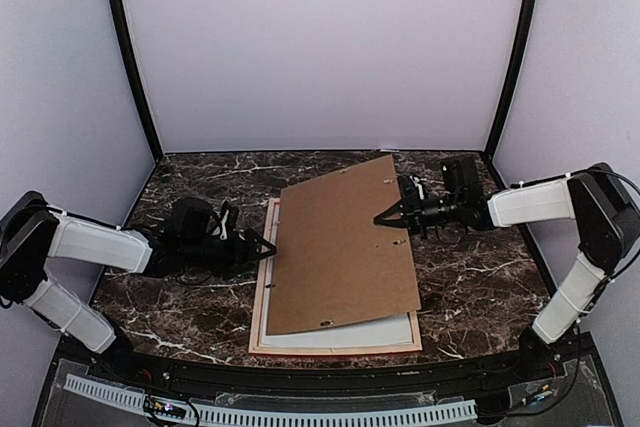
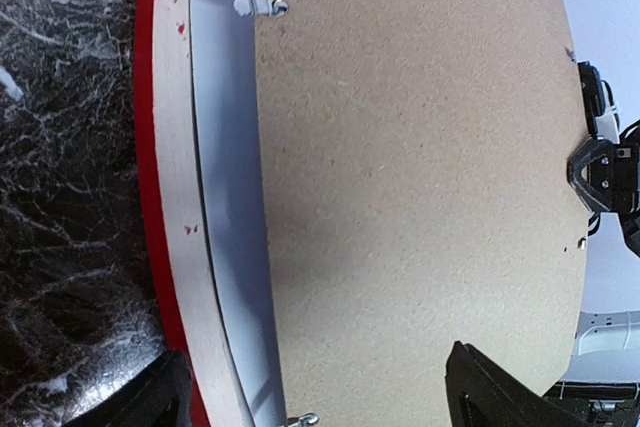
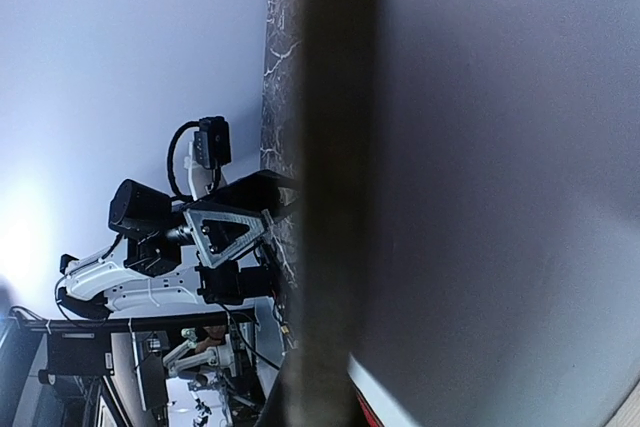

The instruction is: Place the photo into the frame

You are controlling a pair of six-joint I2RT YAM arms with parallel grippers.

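The frame (image 1: pixel 262 292), with a pale wooden rim and a red outer edge, lies on the table. Over it slants a brown backing board (image 1: pixel 340 247), its right side raised and its left side low inside the rim. My right gripper (image 1: pixel 388 219) is shut on the board's right edge. At the left rim, my left gripper (image 1: pixel 266 247) is open; in the left wrist view its fingers (image 2: pixel 480 392) spread over the rim and the board's left part. A whitish surface (image 1: pixel 375 335) shows inside the frame under the board; whether it is the photo cannot be told.
Small metal clips (image 2: pixel 270 6) sit along the board's edges. The dark marbled table (image 1: pixel 470 297) is clear on both sides of the frame. Its front edge runs close below the frame. In the right wrist view, the board edge-on blocks the middle.
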